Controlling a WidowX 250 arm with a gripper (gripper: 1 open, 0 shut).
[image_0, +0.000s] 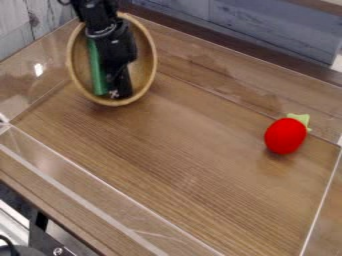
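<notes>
A tan wooden bowl stands at the upper left with a green object inside it. My black gripper reaches down from the top edge over and into the bowl; whether its fingers hold anything is hard to tell. A red round object with a small light green piece behind it sits on the right of the wooden table.
The table is bare through the middle and front. Light walls border it at the back and left. A dark cable or part shows at the lower left corner.
</notes>
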